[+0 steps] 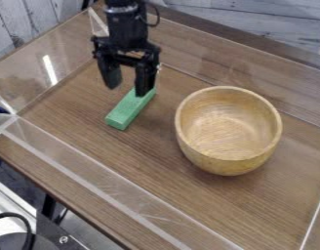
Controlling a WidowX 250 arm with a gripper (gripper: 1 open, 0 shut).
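Note:
The black gripper (pixel 125 68) is at the upper middle of the camera view, its fingers pointing down and standing apart with nothing visible between them. Just below and in front of it, a green rectangular block (pixel 130 108) lies on the wooden surface. A round wooden bowl (pixel 225 130) sits to the right of the block, apart from it.
The wooden surface (pixel 85 176) is clear in the front and on the left. A dark object at the bottom left corner is cut off by the frame and too unclear to name.

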